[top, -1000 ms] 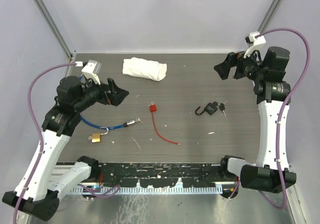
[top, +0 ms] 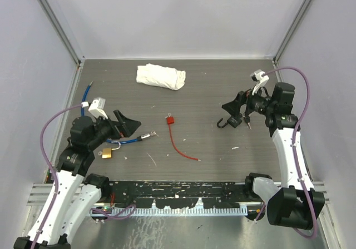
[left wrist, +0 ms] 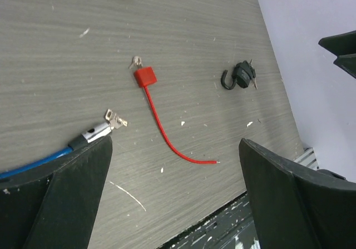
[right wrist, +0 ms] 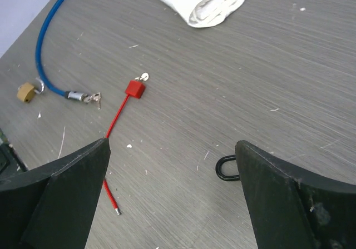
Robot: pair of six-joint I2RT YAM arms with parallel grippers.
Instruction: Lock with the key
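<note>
Several locks lie on the table. The black padlock (left wrist: 243,74) at the right has its curved shackle (top: 221,123) standing open, and a key (top: 248,121) beside its body. My right gripper (top: 232,101) is open just above it; in the right wrist view only the shackle (right wrist: 226,168) shows, the rest hidden behind a finger. A red lock (top: 169,120) with a red cable and keys (right wrist: 143,76) lies mid-table. The blue cable lock (left wrist: 100,131) has keys at its end. A brass padlock (top: 107,153) is at the left. My left gripper (top: 131,123) hovers open and empty.
A folded white cloth (top: 161,76) rests at the back of the table. Grey-white walls stand on the sides and back. Between the red lock and the black padlock the table (top: 200,115) is bare.
Both arms have come lower. My right gripper has moved down and slightly left, towards the black padlock; the left one has shifted slightly down. The locks and the cloth have stayed put.
</note>
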